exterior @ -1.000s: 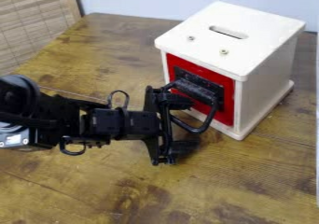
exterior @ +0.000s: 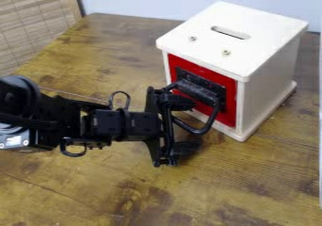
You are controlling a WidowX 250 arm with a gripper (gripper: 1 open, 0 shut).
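A white wooden box [exterior: 265, 98] with a slot and two small knobs on top stands at the right, its front a red panel [exterior: 179, 63] carrying a black fitting [exterior: 201, 84]. My black gripper [exterior: 184, 122] reaches from the left to that panel, its finger parts at or just before the fitting. Dark parts overlap there, so whether it grips anything cannot be told.
The wooden table [exterior: 101, 197] is clear in front and at the back left. A bamboo mat [exterior: 28, 23] stands at the upper left, and a pale wall runs behind the box.
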